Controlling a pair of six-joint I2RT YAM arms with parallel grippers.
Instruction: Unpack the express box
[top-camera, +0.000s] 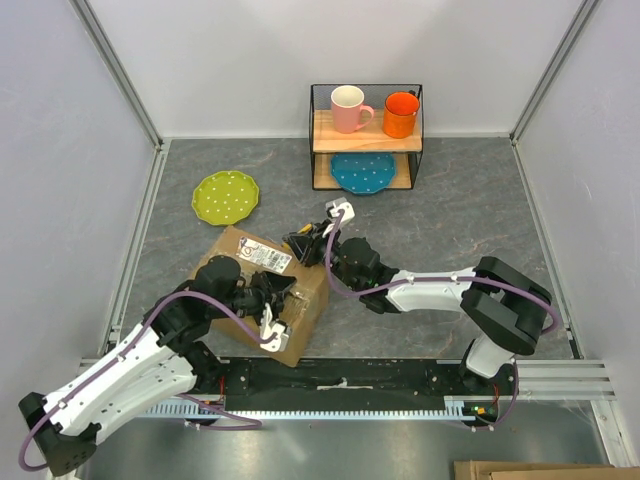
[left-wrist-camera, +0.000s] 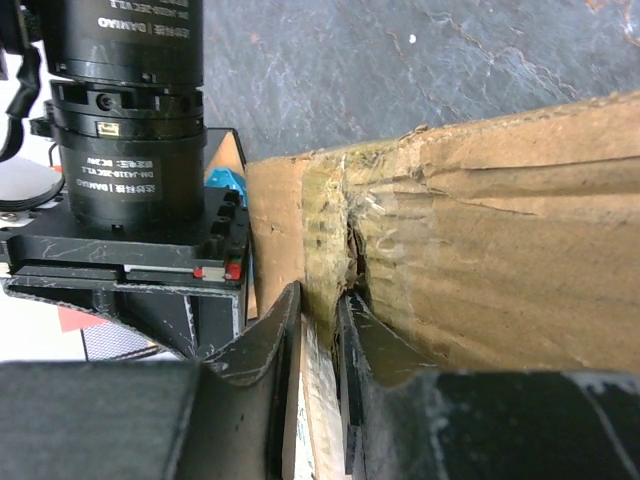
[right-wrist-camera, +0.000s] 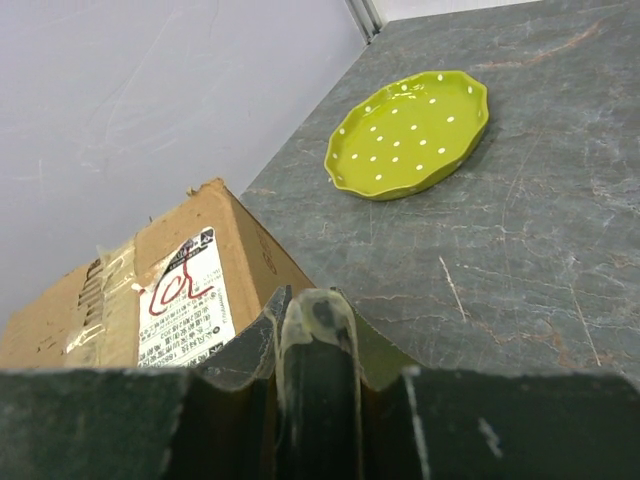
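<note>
A brown cardboard box (top-camera: 310, 290) with a white label (top-camera: 263, 255) stands at an angle on the grey table, its top taped. My left gripper is at the taped, torn seam. Its fingers stand a little apart with a taped strip between them; whether they pinch it cannot be made out. Over the box's back right corner is my right gripper (top-camera: 298, 246), with a bit of yellow showing there. In the right wrist view, a slim dark tool with a pale, rounded end (right-wrist-camera: 318, 330) sits between its fingers, probably a cutter. The box's contents are hidden.
A green dotted plate (top-camera: 225, 198) lies behind the box. At the back, a rack (top-camera: 318, 165) holds a pink mug (top-camera: 347, 108), an orange mug (top-camera: 399, 117) and a blue plate (top-camera: 363, 172). The table's right side is clear behind the right arm.
</note>
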